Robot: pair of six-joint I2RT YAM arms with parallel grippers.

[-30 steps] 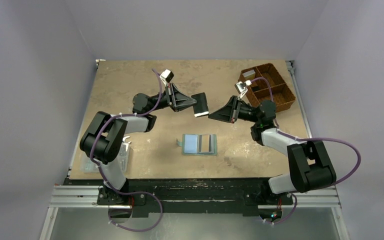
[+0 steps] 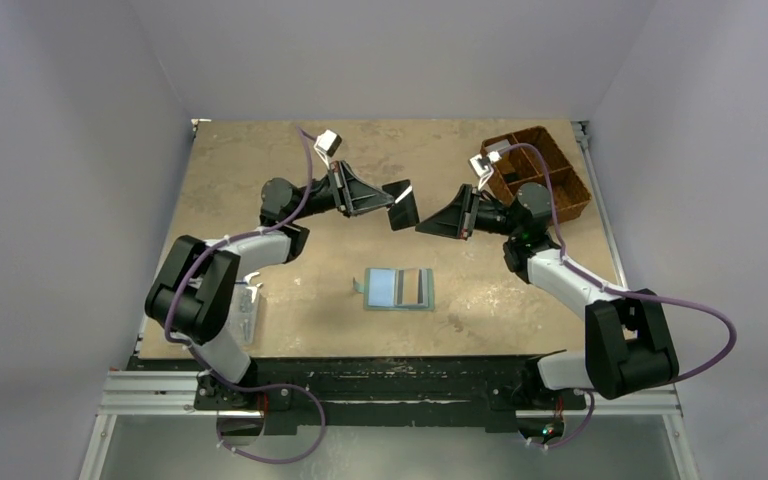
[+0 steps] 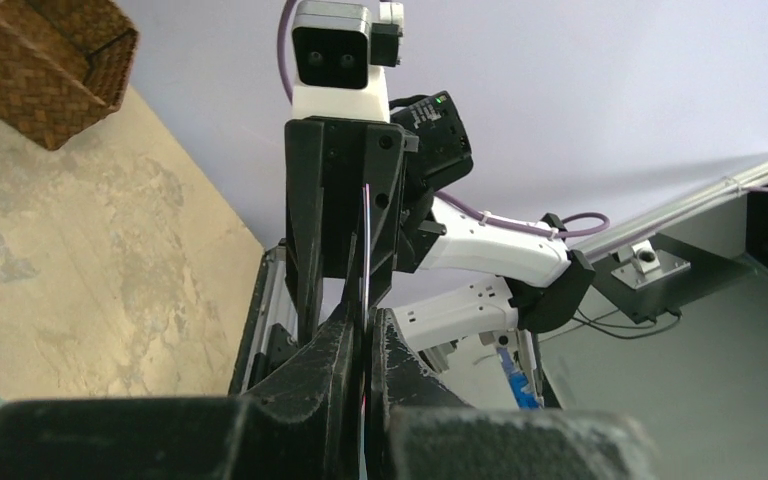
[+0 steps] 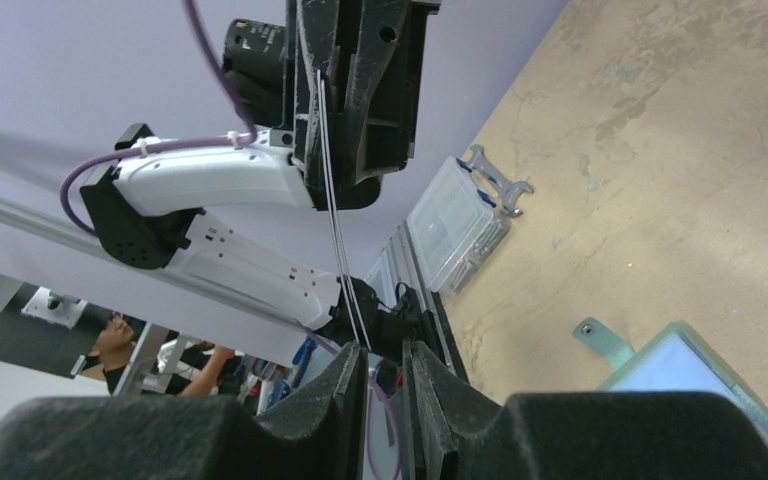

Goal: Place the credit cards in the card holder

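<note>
A dark card is raised above the table between the two arms, and my left gripper is shut on its upper left part. Seen edge-on in the right wrist view, the held card shows two thin lines slightly apart, so there may be more than one. My right gripper is a little open by the card's lower end; no card clearly sits between its fingers. Whether they touch cannot be told. The green card holder lies spread on the table below, with a light blue panel on its left side and card slots on its right.
A brown woven box with compartments stands at the back right. A clear plastic case and a wrench lie at the left side. Much of the table around the holder is bare.
The dark card has tilted slightly, and a pale line now crosses its face where a pale strip was along its bottom edge. Both arms have shifted slightly; the holder has stayed put.
</note>
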